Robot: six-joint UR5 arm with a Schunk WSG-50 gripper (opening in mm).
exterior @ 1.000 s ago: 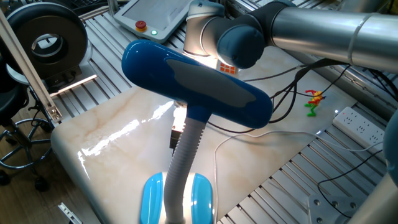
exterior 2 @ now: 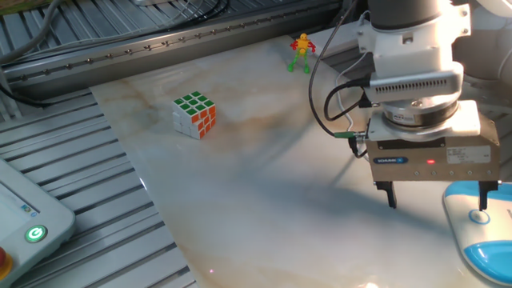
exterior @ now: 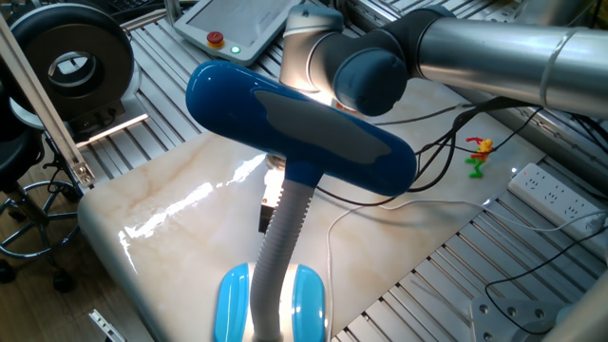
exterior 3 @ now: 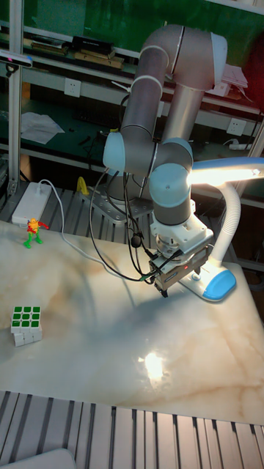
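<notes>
In exterior view 2 my gripper (exterior 2: 437, 202) stands open at the right, its two dark fingers (exterior 2: 388, 194) wide apart and nothing held between them. It hangs over the table beside the blue-and-white lamp base (exterior 2: 480, 232). A Rubik's cube (exterior 2: 194, 114), green on top with orange and white sides, rests on the table well to the left of the gripper. Farther back stands a small yellow, red and green toy figure (exterior 2: 302, 53). The lamp head (exterior: 302, 128) covers most of the gripper in exterior view 1, where the cube is almost wholly hidden.
The desk lamp's bendable neck (exterior 3: 229, 223) rises close beside the gripper. A white power strip (exterior 3: 31, 201) and its cable lie near the toy figure. Black cables (exterior 2: 326, 100) loop off the arm. Between gripper and cube the marbled tabletop (exterior 2: 264, 176) is clear.
The arm's wrist has shifted slightly down in exterior view 1, covering the orange cube face that showed before. The part of the gripper below the lamp head has also lowered a little. Toy and lamp have not moved.
</notes>
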